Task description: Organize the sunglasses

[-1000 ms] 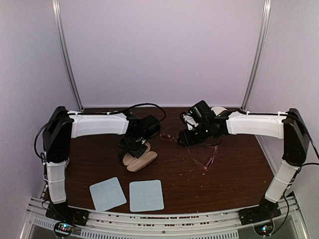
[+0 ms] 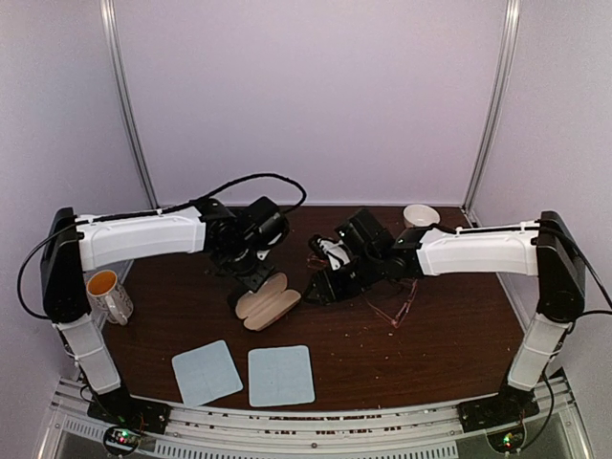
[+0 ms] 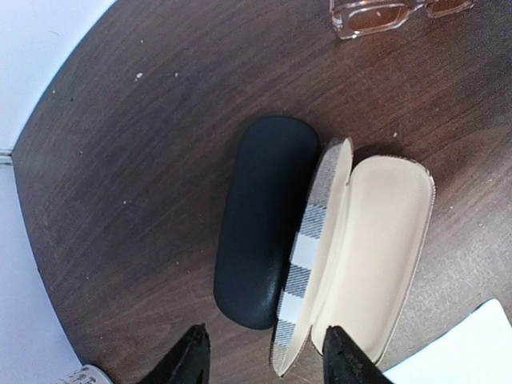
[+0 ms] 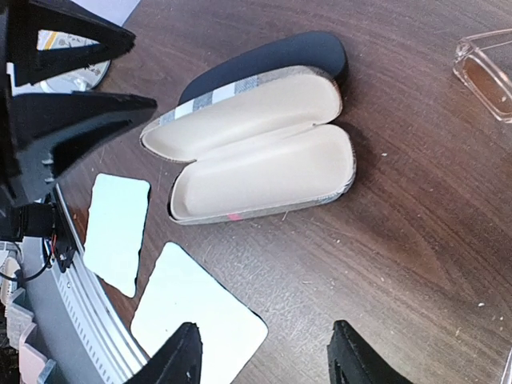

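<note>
An open glasses case [image 2: 273, 308] with a beige lining and checked lid lies left of centre, beside a closed black case [image 3: 264, 216]. My left gripper hangs open above them. My right gripper is open, nothing between its fingers, over bare table just right of the open case. Clear pink-framed glasses [image 2: 402, 311] lie right of centre, partly under my right arm; another pair shows behind, mostly hidden in the top view.
Two pale blue cloths [image 2: 280, 378] lie at the front left. A mug [image 2: 112, 298] stands at the left edge, a white bowl [image 2: 421, 214] at the back right. The front right is clear.
My left gripper has risen and moved back from over the case. My right gripper has moved left and forward toward the open case. The objects lie where they were.
</note>
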